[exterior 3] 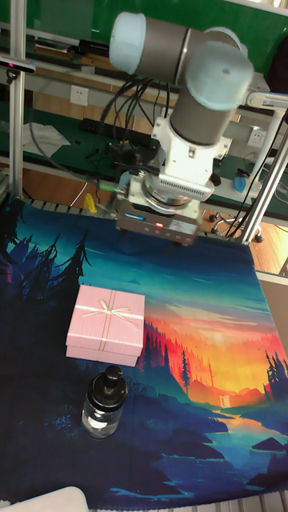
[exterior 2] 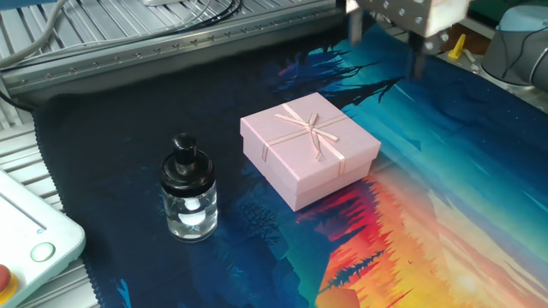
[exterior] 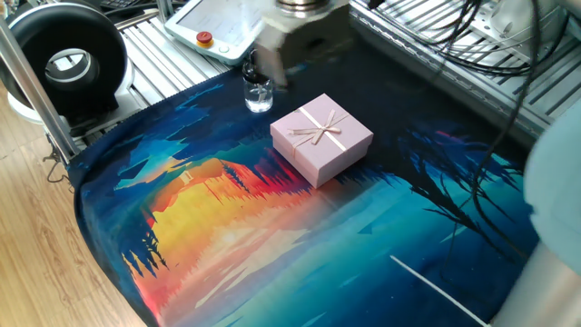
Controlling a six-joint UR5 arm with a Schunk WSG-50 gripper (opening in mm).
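A pink gift box (exterior: 320,139) with a ribbon bow lies closed on the printed cloth; the bow (exterior 2: 310,130) faces up. Beside it stands a clear glass bottle (exterior 2: 190,205) with a black cap (exterior 2: 186,168), upright and apart from the box. My gripper (exterior 2: 386,58) hangs above the cloth, past the box in exterior view 2. Its two dark fingers (exterior 2: 417,58) are spread wide with only air between them. In exterior view 3 the gripper body (exterior 3: 158,223) is at the far side of the box (exterior 3: 106,316), and its fingers are hard to make out.
A teach pendant with a red stop button (exterior: 205,39) lies near the bottle. Black cables (exterior: 472,36) run along the metal rail. A black ring-shaped object (exterior: 71,65) stands at the left. Much of the sunset-printed cloth (exterior: 263,245) is bare.
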